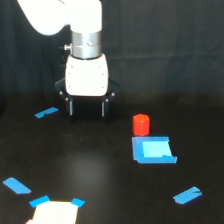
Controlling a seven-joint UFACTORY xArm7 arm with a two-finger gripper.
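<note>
My gripper (pixel 88 107) hangs at the back left with its fingers spread apart and nothing visible between them. Its white body (pixel 87 76) is above, with the arm (pixel 85 18) running out of the top. A small red block (pixel 141 125) stands on the dark table to the gripper's right, clear of its fingers. In front of the block lies a blue-bordered square (pixel 138 152) with a pale blue middle. Whether the block touches the square's back edge is hard to tell.
Blue tape strips mark the dark table at back left (pixel 46 112), front left (pixel 16 186) and front right (pixel 187 195). A pale object (pixel 55 213) with blue pieces beside it is cut off by the bottom edge. The table's middle is bare.
</note>
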